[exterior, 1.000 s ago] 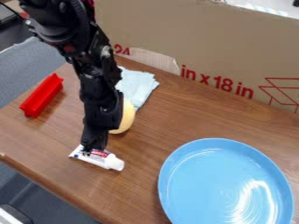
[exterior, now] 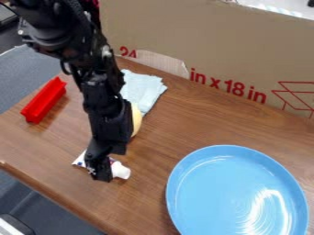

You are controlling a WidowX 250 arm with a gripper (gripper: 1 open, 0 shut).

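My black gripper (exterior: 101,167) is lowered onto a white toothpaste tube (exterior: 119,171) lying on the wooden table, with its fingertips at the tube's middle; whether they have closed on it cannot be seen clearly. Behind the arm, a yellow object (exterior: 136,119) is partly hidden. A blue plate (exterior: 233,197) rests to the right of the tube.
A red object (exterior: 44,98) lies at the left edge of the table. A light blue cloth (exterior: 143,88) sits near the cardboard wall (exterior: 215,41) at the back. The table is bare between cloth and plate.
The gripper has moved down and slightly forward onto the toothpaste tube, now covering more of its middle. The other things are unmoved.
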